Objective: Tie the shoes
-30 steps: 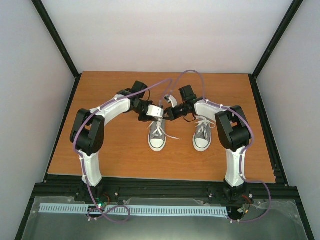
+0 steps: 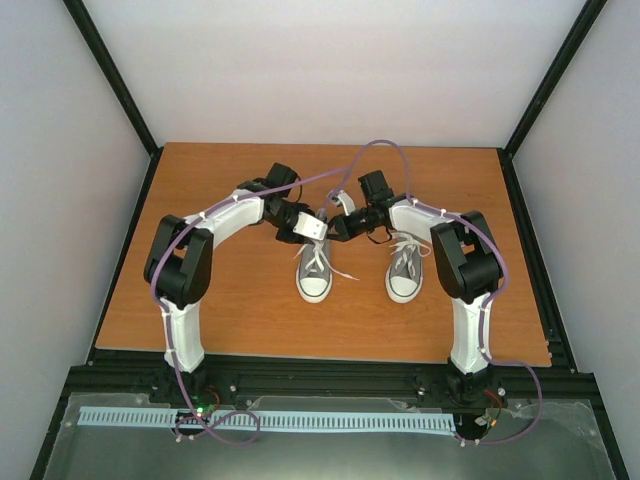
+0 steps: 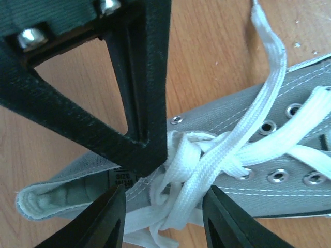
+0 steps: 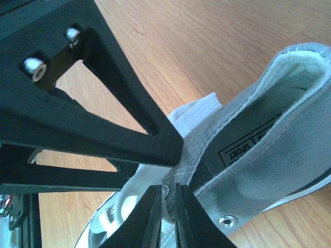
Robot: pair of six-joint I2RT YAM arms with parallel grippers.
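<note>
The left grey sneaker stands on the table, its toe toward the table's front edge. White laces form a bunched knot across its tongue in the left wrist view. My left gripper hangs over that knot with its fingers spread, lace lying in the gap between them; nothing is clamped. From the other side, my right gripper reaches down at the same shoe's collar, fingers together. A white lace strip runs behind its fingertips, and whether any is pinched is hard to see. A loose lace end trails toward the right.
The second grey sneaker stands to the right, its laces loose under the right arm. Both arms crowd close together over the left shoe. Bare wooden table lies open to the left and behind.
The left gripper has shifted slightly toward the front, lower over the left shoe's laces. My right arm and both shoes look unmoved.
</note>
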